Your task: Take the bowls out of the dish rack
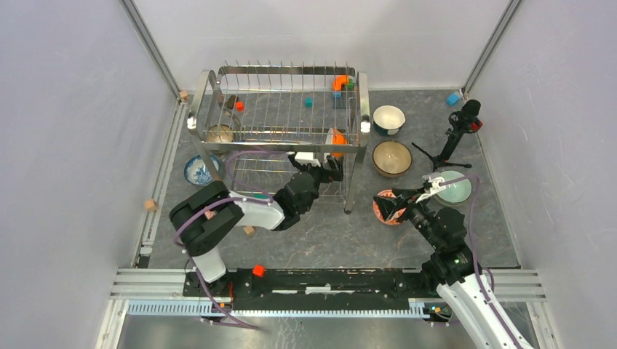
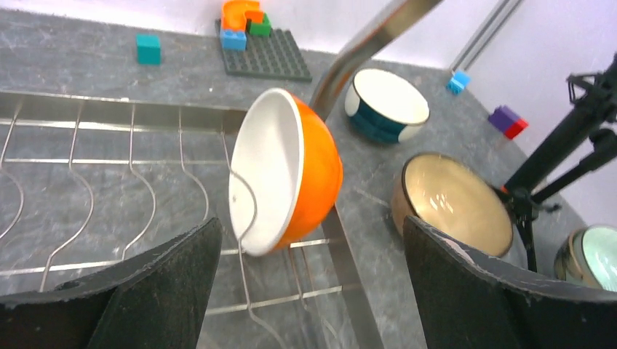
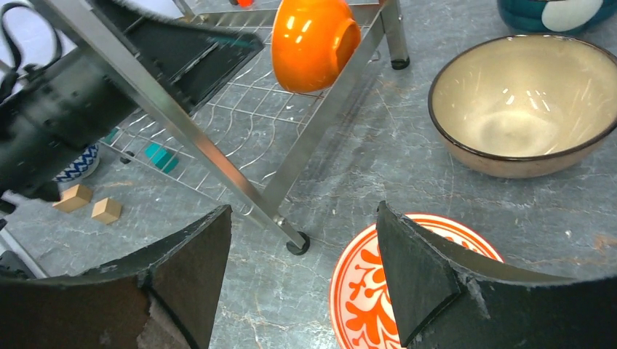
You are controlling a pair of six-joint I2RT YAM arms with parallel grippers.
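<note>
An orange bowl point(image 2: 320, 174), white inside, stands on its side among the wires at the right end of the dish rack's lower shelf point(image 3: 295, 163). My left gripper point(image 1: 320, 161) is at the front of the rack, and its fingers are open on either side of the bowl in the left wrist view, with nothing held. A beige bowl point(image 1: 220, 134) shows at the rack's left end. Over the orange patterned plate point(image 3: 364, 291) on the table, my right gripper point(image 1: 407, 201) hangs with its fingers apart and empty.
Right of the rack sit a dark teal bowl point(image 1: 389, 118), a tan bowl point(image 1: 392, 158) and a pale green bowl point(image 1: 455, 187). A black stand point(image 1: 455, 134) rises at the right. The blue patterned bowl point(image 1: 198, 171) lies left of the rack.
</note>
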